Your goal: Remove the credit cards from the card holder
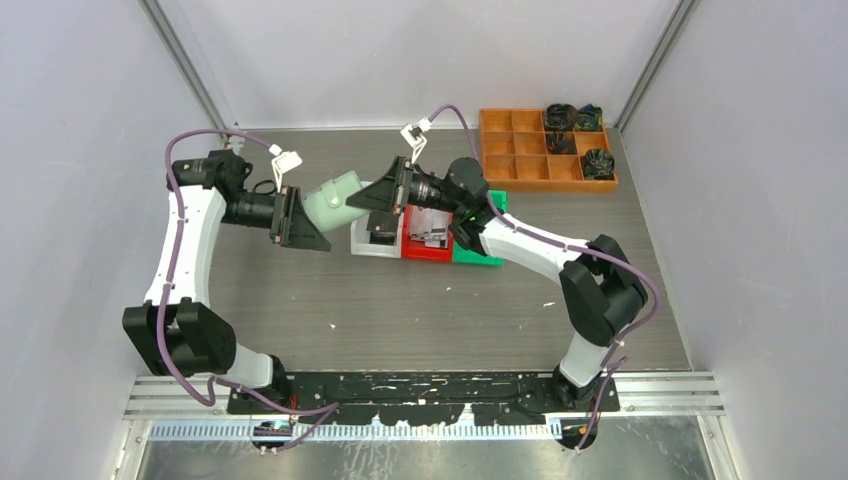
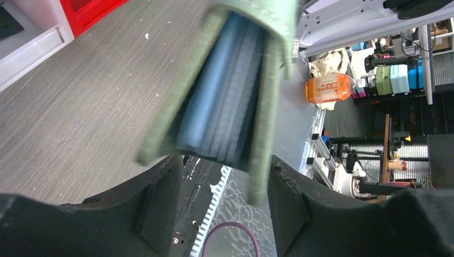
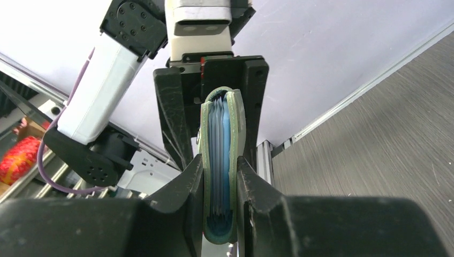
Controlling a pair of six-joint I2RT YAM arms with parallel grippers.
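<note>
The pale green card holder is held up above the table between my two arms. Several thin cards with blue and grey edges fill its open end in the left wrist view. My right gripper is shut on the holder, a finger pressed to each broad side. Facing that open end is my left gripper, its fingers spread apart with the holder's edge at or near the gap. Whether the left fingers touch the holder cannot be told.
White, red and green bins stand behind the arms, partly covered by the right one. An orange divided tray holding dark items sits at the back right. The front of the table is clear.
</note>
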